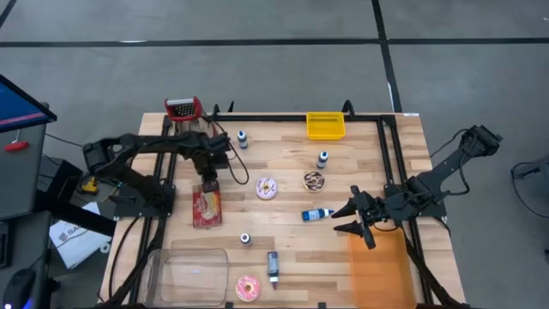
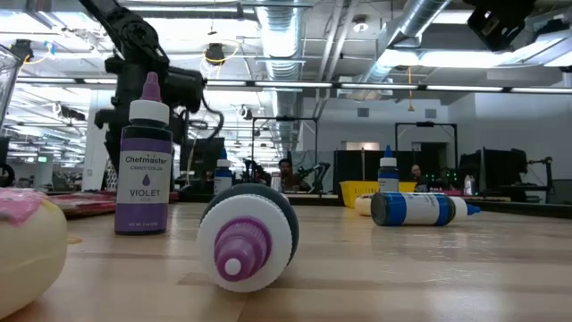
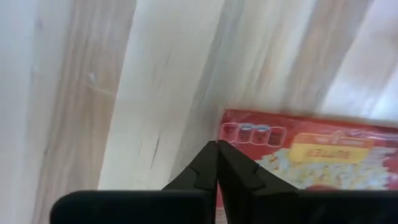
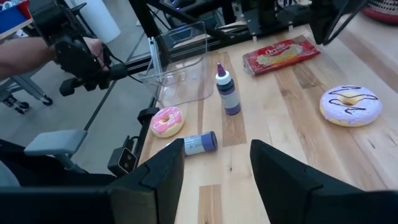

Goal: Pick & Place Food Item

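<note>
A red popcorn packet point(image 3: 329, 149) lies flat on the wood, its butter label upside down in the left wrist view. My left gripper is shut with nothing between its fingers, at the packet's corner. From above, the left gripper point(image 1: 208, 184) sits over the packet's far end point(image 1: 207, 210). My right gripper stands open and empty near the table's right side. Donuts rest on the table: a lilac one point(image 1: 267, 188), a chocolate one point(image 1: 314, 181) and a pink one point(image 1: 248, 288).
A clear bin point(image 1: 185, 275) is at the front left, an orange mat point(image 1: 382, 270) at the front right, a yellow basket point(image 1: 326, 126) at the back. Several colour bottles stand or lie about, one blue bottle point(image 1: 317, 215) just left of the right gripper.
</note>
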